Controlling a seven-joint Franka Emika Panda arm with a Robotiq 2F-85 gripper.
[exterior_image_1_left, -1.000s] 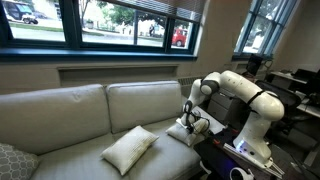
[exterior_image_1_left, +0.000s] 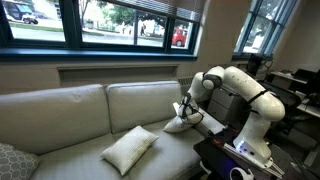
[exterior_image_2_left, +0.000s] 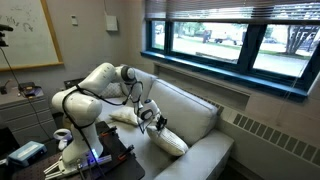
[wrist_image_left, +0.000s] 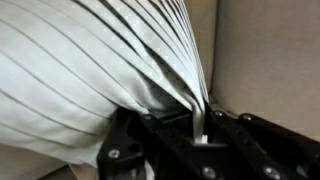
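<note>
A white pillow with thin dark stripes (wrist_image_left: 75, 75) fills much of the wrist view, its fabric drawn into folds that converge between the fingers. My gripper is shut on that gathered corner. Exterior view 1 shows the same pillow (exterior_image_1_left: 178, 125) at the right end of the sofa, tilted, with the gripper (exterior_image_1_left: 186, 107) at its upper corner. From the other side, the pillow (exterior_image_2_left: 172, 143) slopes down from the gripper (exterior_image_2_left: 159, 122) toward the seat. Whether its lower edge still rests there is hard to tell.
A second striped pillow (exterior_image_1_left: 130, 149) leans on the light sofa (exterior_image_1_left: 75, 112) to the left, and a grey patterned cushion (exterior_image_1_left: 15, 162) sits at the far left. The sofa's backrest stands close behind the gripper. Bare seat lies between the cushions.
My gripper has risen, lifting the held corner of the pillow. The pillow now stands more tilted than before. The other cushions have stayed put.
</note>
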